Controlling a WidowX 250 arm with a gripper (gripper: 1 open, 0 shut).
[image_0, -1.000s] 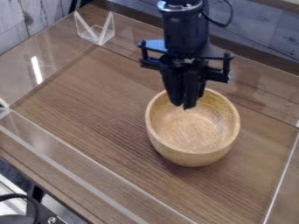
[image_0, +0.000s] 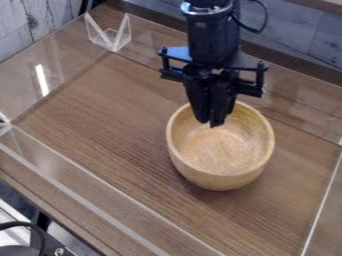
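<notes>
A round beige bowl (image_0: 219, 154) sits on the wooden table toward the centre right. Over its back part hangs my black gripper (image_0: 214, 110), pointing down from the top of the view, its lower end at or just above the bowl's back rim. Whether its fingers are apart or together is hard to make out, and so is anything between them.
The wooden table (image_0: 83, 125) is bare to the left and in front of the bowl. A clear plastic piece (image_0: 110, 32) stands at the back left by a grey wall. A black cable (image_0: 19, 240) lies at the lower left corner.
The gripper has shifted very slightly over the bowl; otherwise the scene looks the same.
</notes>
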